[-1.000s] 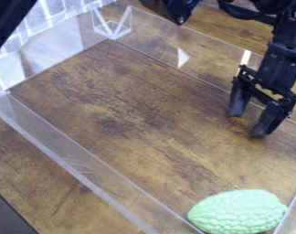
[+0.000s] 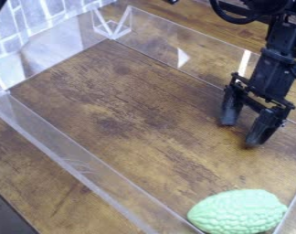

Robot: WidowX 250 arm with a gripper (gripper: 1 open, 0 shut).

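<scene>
My black gripper (image 2: 242, 126) is low over the wooden floor at the right side of a clear-walled enclosure, fingers pointing down and apart, with nothing visible between them. A pale green bumpy toy (image 2: 236, 212), shaped like a bitter melon or corn cob, lies at the bottom right corner, well below the gripper in the view and apart from it.
Transparent walls (image 2: 65, 164) border the wooden floor (image 2: 126, 119) on the sides. A white tiled or gridded surface shows at the top left, beyond the wall. The middle and left of the floor are clear.
The gripper has shifted very slightly left. A dark shape at the top edge has moved mostly out of view. The green toy has not moved.
</scene>
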